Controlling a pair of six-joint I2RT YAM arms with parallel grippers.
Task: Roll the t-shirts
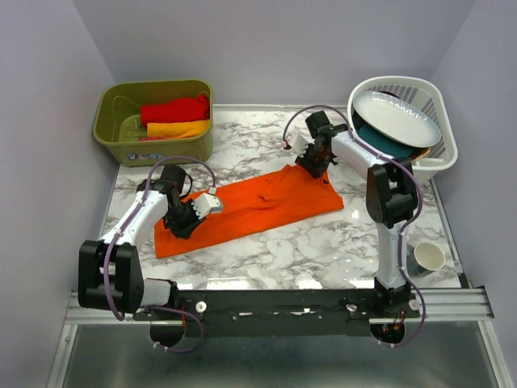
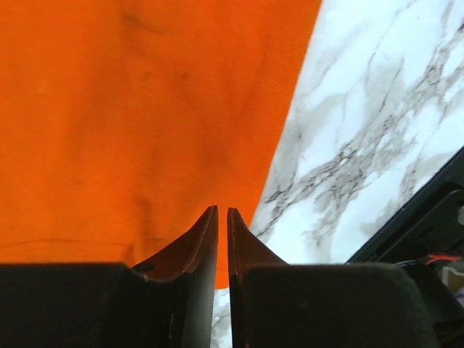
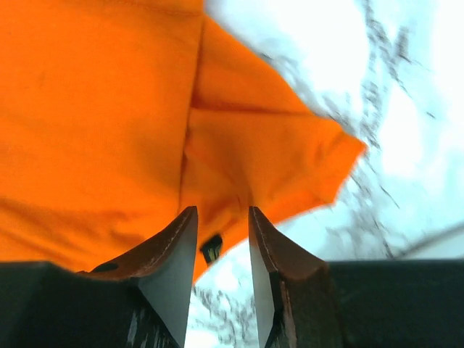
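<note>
One orange t-shirt (image 1: 242, 212) lies folded into a long strip across the marble table, slanting up to the right. Over its left part is my left gripper (image 1: 184, 234). In the left wrist view the two fingertips of that gripper stand slightly apart above orange cloth (image 2: 196, 109), with nothing seen gripped. My right gripper (image 1: 312, 171) is at the shirt's upper right end. Its fingers (image 3: 174, 254) are open in the right wrist view, over a creased, folded corner of cloth (image 3: 268, 152) with a small dark tag (image 3: 211, 248).
At the back left stands a green bin (image 1: 153, 153) with a red cloth (image 1: 174, 111) and a yellow cloth (image 1: 178, 129). A white basket (image 1: 444, 153) holding plates is at the back right. One grey cup (image 1: 425, 259) stands at the right edge. Bare marble lies in front of the shirt.
</note>
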